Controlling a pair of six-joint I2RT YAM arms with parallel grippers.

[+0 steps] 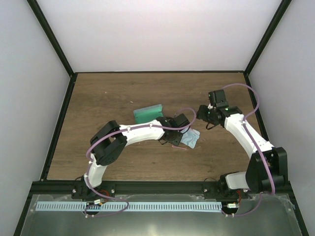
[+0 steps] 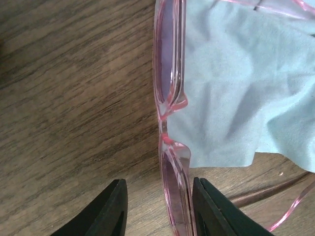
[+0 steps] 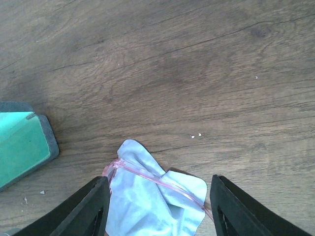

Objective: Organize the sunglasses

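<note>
Pink-framed sunglasses (image 2: 172, 59) lie partly on a light blue cloth (image 2: 231, 108). In the left wrist view my left gripper is part open around the lower lens and frame, which sit between its fingertips; contact is unclear. In the right wrist view my right gripper stands open above the table, with the cloth and a pink temple visible below. In the top view the left gripper hides most of the glasses.
A teal box (image 1: 147, 113) lies behind the left arm, also at the left of the right wrist view. The wooden table (image 1: 98, 98) is otherwise largely clear.
</note>
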